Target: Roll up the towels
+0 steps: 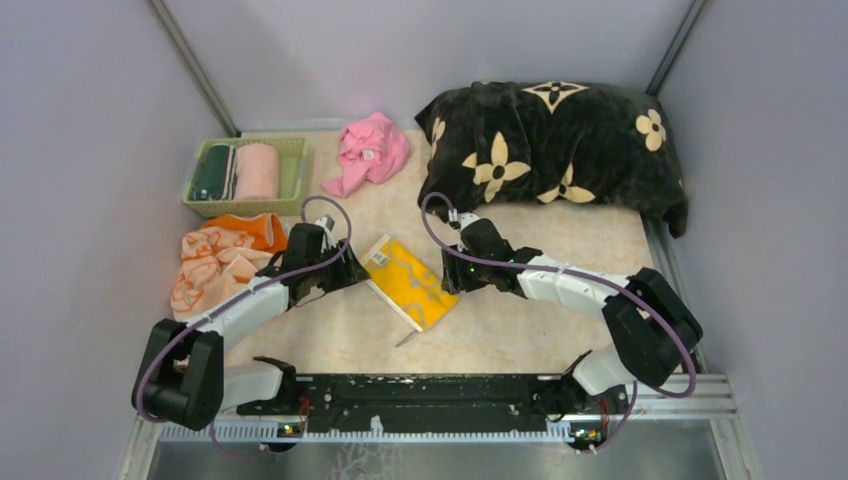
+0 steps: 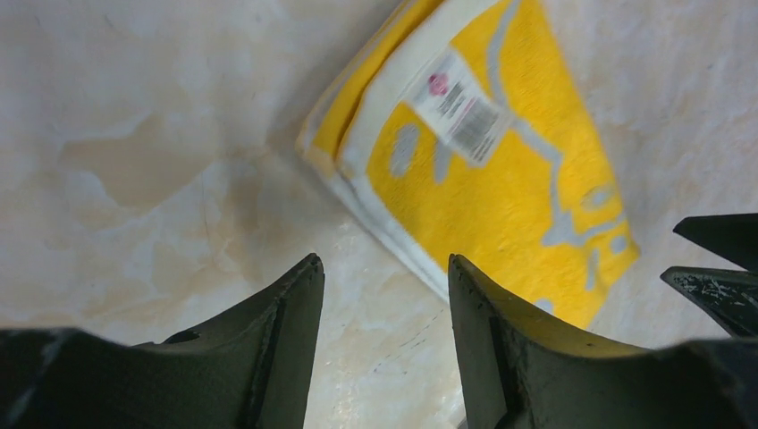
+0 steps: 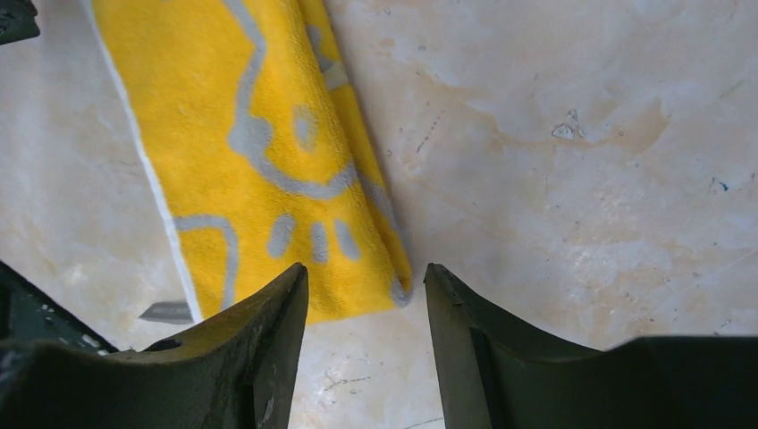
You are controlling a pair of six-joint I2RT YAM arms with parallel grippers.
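Note:
A yellow towel (image 1: 412, 285) with grey markings lies flat and folded at a slant on the table, its white label (image 2: 462, 112) facing up. My left gripper stands open over the towel's left edge, nothing between its fingers. At the opposite, right end my right gripper is open too, one finger (image 3: 284, 313) near the towel's lower corner (image 3: 393, 290) and the other beyond it, over bare table. In the top view, an orange and white towel (image 1: 215, 262) lies crumpled at left, partly behind the left arm, and a pink towel (image 1: 370, 150) is bunched at the back.
A green basket (image 1: 300, 165) at the back left holds a rolled dark green towel (image 1: 215, 173) and a rolled pink towel (image 1: 257, 171). A large black floral cloth (image 1: 590, 140) fills the back right. The table's front right is bare.

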